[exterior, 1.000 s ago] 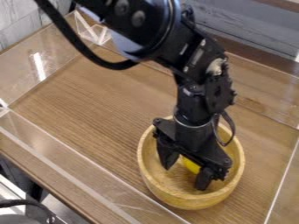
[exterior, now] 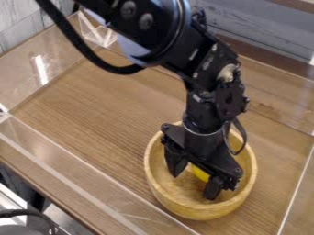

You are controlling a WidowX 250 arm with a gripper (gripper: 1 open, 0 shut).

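The black gripper (exterior: pixel 196 174) reaches down into a round yellow-tan bowl (exterior: pixel 185 204) at the lower middle of the camera view. Its fingers are spread apart over a small bright yellow object (exterior: pixel 200 174) inside the bowl, which is partly hidden by the gripper. The gripper is open; whether the fingers touch the yellow object is hard to tell.
A bare wooden table (exterior: pixel 86 110) fills the left and middle, with clear room left of the bowl. A transparent edge strip runs along the near left, and a wooden ledge runs along the back.
The arm's upper part and cable have shifted slightly. The gripper stays in the bowl at about the same place.
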